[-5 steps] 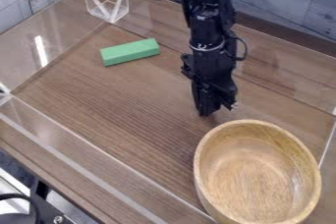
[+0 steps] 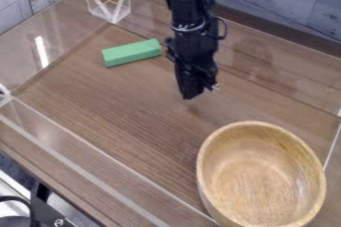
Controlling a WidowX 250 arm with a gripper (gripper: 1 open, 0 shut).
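My black gripper [image 2: 189, 82] hangs from the top centre, low over the wooden table [image 2: 120, 131], just right of a green block [image 2: 131, 53]. I cannot tell whether its fingers are open or shut, or whether anything is between them. A large pale wooden bowl [image 2: 260, 176] stands at the lower right.
A clear plastic piece [image 2: 110, 2] stands at the back left, near the wall. The middle and left front of the table are clear, as is the area right of the gripper.
My gripper has moved back and to the left, toward the green block and away from the bowl. The block and bowl look unmoved.
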